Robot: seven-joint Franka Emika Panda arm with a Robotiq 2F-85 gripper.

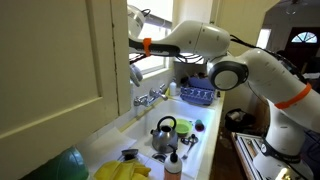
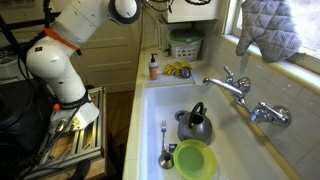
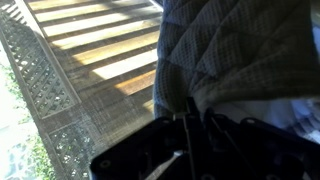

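Note:
Dark grey quilted cloth, seemingly an oven mitt (image 3: 225,50), fills the upper right of the wrist view. My gripper is shut on its lower edge, and the cloth bunches between the fingertips. In exterior view 2 a grey quilted mitt hangs in front of the window above the sink. The gripper's contact with the cloth is not clear in either exterior view.
Below is a white sink (image 2: 152,115) with a kettle (image 2: 195,122), a green bowl (image 2: 195,160) and a ladle (image 2: 165,158). Wall taps (image 2: 235,85) stand behind it. A soap bottle (image 2: 154,68), yellow rubber gloves (image 2: 178,69) and a basket (image 2: 185,43) sit on the counter.

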